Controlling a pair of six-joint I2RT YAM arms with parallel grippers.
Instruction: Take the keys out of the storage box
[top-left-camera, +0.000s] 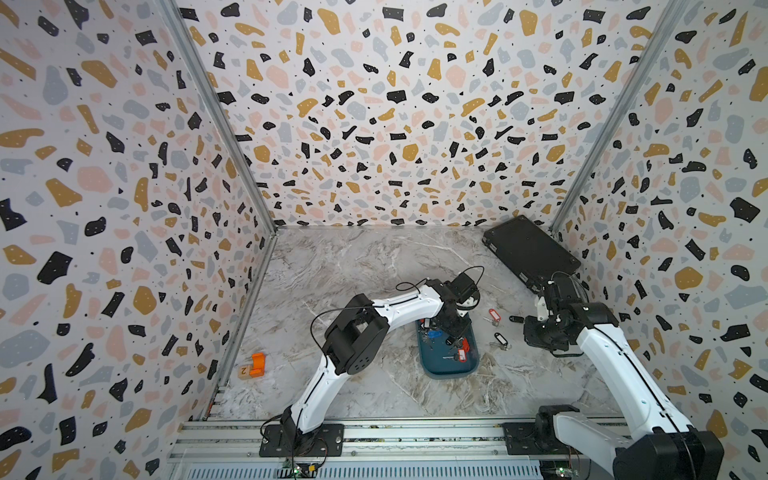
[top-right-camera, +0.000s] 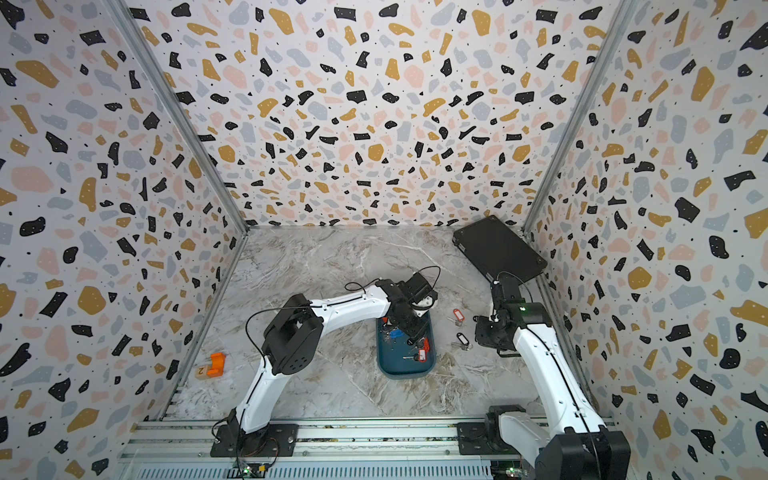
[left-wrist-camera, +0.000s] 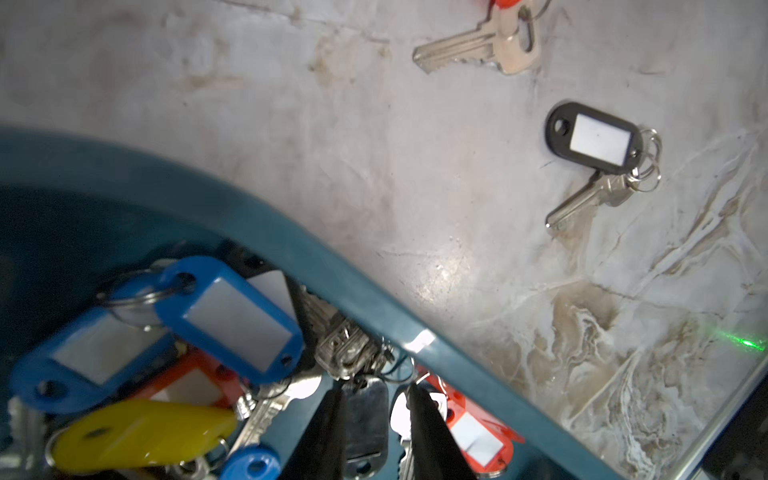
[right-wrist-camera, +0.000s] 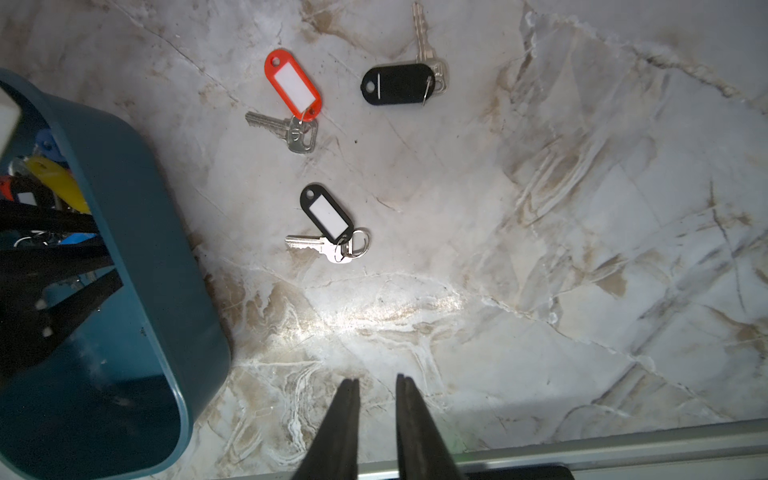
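The teal storage box (top-left-camera: 449, 369) holds several tagged keys, among them a yellow tag (left-wrist-camera: 144, 436), blue tags (left-wrist-camera: 224, 316) and red tags (left-wrist-camera: 476, 440). My left gripper is down inside the box over a dark tag (left-wrist-camera: 364, 416), its fingers part open; whether they touch the tag is unclear. Outside, on the table to the box's right, lie a red-tagged key (right-wrist-camera: 292, 84), a black-tagged key (right-wrist-camera: 396, 84) and another black-tagged key (right-wrist-camera: 326, 216). My right gripper is over the table right of the box; nothing clearly shows between its narrowly spaced fingers.
A black flat case (top-left-camera: 529, 248) lies at the back right. An orange object (top-left-camera: 256, 364) is at the left edge. The marble table (top-left-camera: 344, 248) is otherwise clear at the back and left.
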